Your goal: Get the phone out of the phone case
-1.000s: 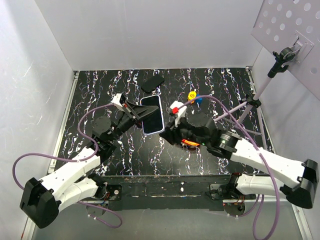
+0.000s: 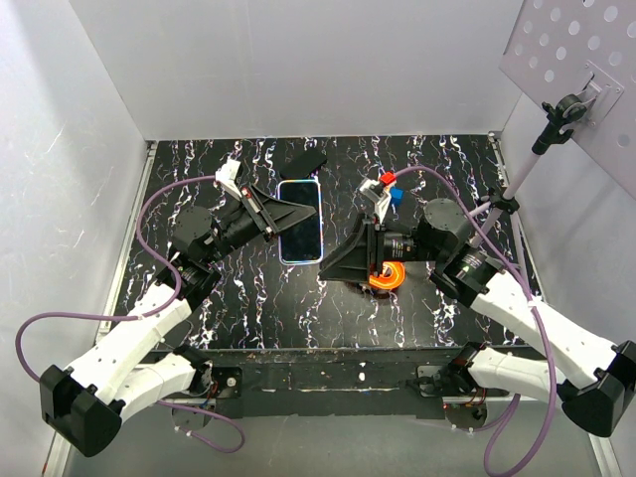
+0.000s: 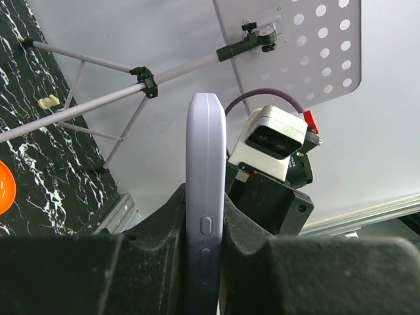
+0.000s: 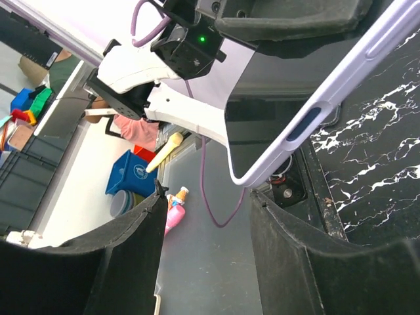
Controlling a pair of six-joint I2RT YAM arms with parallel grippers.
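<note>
A phone in a pale lavender case (image 2: pixel 299 238) is held upright above the table by my left gripper (image 2: pixel 278 214), shut on it. In the left wrist view the case (image 3: pixel 205 170) shows edge-on between the fingers, with side buttons visible. In the right wrist view the phone's dark screen and case edge (image 4: pixel 275 131) rise diagonally above my right gripper, whose fingers stand apart with nothing between them. In the top view the right gripper (image 2: pixel 353 260) is just right of and below the phone, not touching it as far as shows.
A black flat object (image 2: pixel 303 164) lies behind the phone on the marble table (image 2: pixel 179 169). An orange ring (image 2: pixel 393 278) sits under the right arm, blue and yellow items lie behind it, and a metal stand (image 2: pixel 512 194) stands along the right side.
The left gripper with the phone shifted slightly left and up from a second ago. The right gripper has moved forward and turned, its fingers now appearing more spread.
</note>
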